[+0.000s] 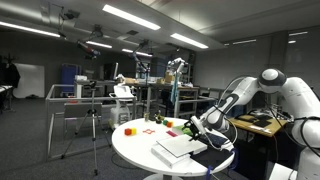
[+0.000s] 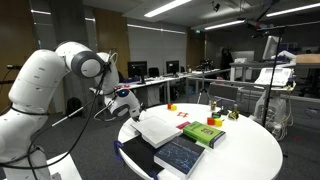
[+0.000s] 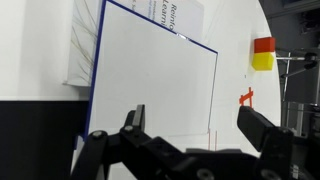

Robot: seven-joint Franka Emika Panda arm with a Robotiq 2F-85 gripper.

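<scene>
A flat white panel (image 3: pixel 150 75) with a blue edge fills the middle of the wrist view. It also shows as a white slab (image 2: pixel 160 130) on the table in exterior view 2. My gripper stands open over the panel's near part, its dark fingers (image 3: pixel 132 122) wide apart and nothing seen between them. In exterior view 1 the gripper (image 1: pixel 192 128) hangs above the white slab (image 1: pixel 180 146). Whether any fingertip touches the panel cannot be told.
Beside the panel lies a book (image 3: pixel 178 14) with printed lettering. A dark box (image 2: pixel 180 153) and a green book (image 2: pixel 203 132) are close to the slab. Small red and yellow blocks (image 3: pixel 263 53) stand farther off. The round white table (image 2: pixel 250 150) is clear on its right side.
</scene>
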